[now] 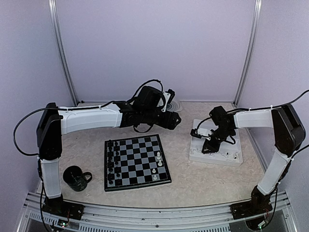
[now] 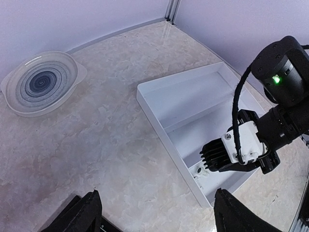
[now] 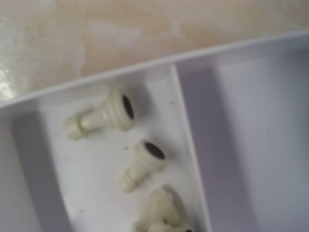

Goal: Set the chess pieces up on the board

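Observation:
The chessboard (image 1: 137,163) lies on the table with black pieces (image 1: 111,162) in two columns along its left side and several white pieces (image 1: 158,155) on its right side. More white pieces (image 3: 104,116) lie on their sides in a narrow compartment of the white tray (image 1: 216,161). Over that compartment is my right gripper; its fingertips are too dark to tell apart, and its own wrist view shows no fingers. My left gripper (image 1: 174,121) hangs above the table behind the board, fingers (image 2: 84,210) apart and nothing between them.
A black mug (image 1: 76,178) stands left of the board. A round translucent lid or dish (image 2: 43,84) lies at the back, beyond the left gripper. Bare table separates board and tray. The tray's other compartments (image 2: 193,94) look empty.

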